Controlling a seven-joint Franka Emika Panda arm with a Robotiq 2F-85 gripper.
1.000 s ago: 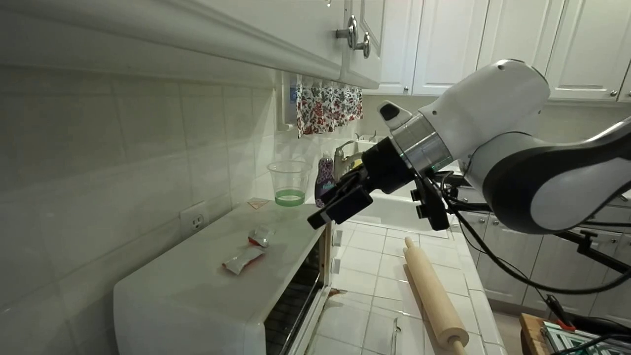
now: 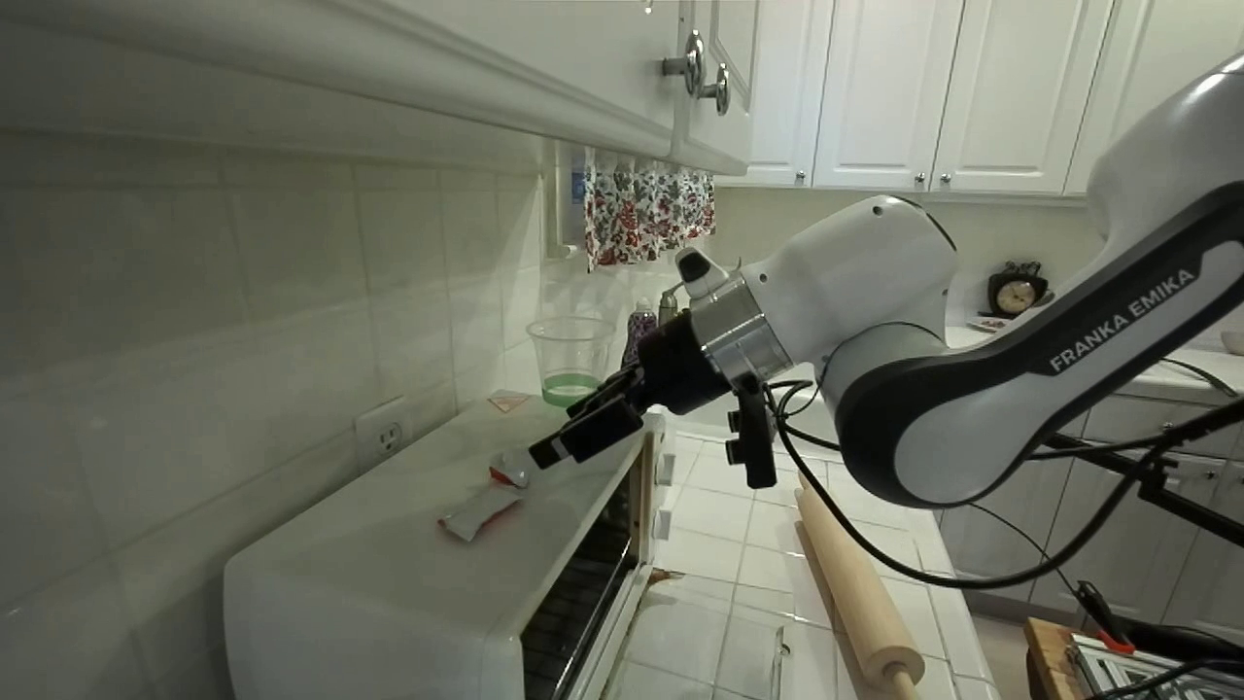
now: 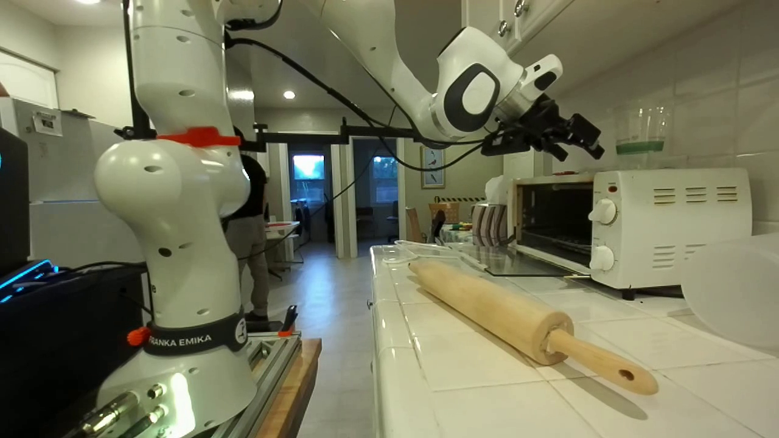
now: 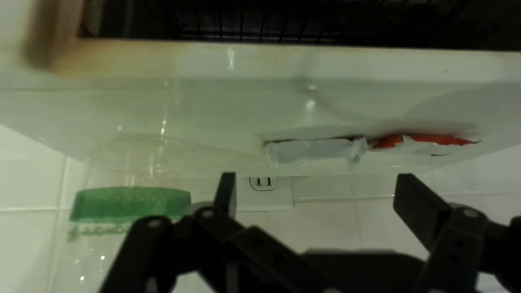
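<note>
Two small white and red packets lie on top of the white toaster oven (image 2: pixel 397 560). The farther packet (image 2: pixel 509 469) is just beyond my fingertips in exterior view 1, and the nearer packet (image 2: pixel 478 513) lies along the oven top. In the wrist view, one packet (image 4: pixel 315 150) sits between the open fingers in the picture, with the redder packet (image 4: pixel 422 143) to its right. My gripper is open and tilted downward above the oven's front edge, nothing between its fingers. A clear cup with a green band (image 2: pixel 571 389) stands behind the gripper near the wall.
The oven door hangs open over the tiled counter, where a wooden rolling pin (image 3: pixel 496 306) lies. Cabinets (image 2: pixel 466 58) overhang the oven. A soap bottle (image 2: pixel 640 329) stands beyond the cup. Tiled wall and an outlet (image 2: pixel 382 434) border the oven's back.
My arm has moved forward over the oven top, toward the wall and the packets, and slightly lower. The packets, cup and rolling pin have stayed put.
</note>
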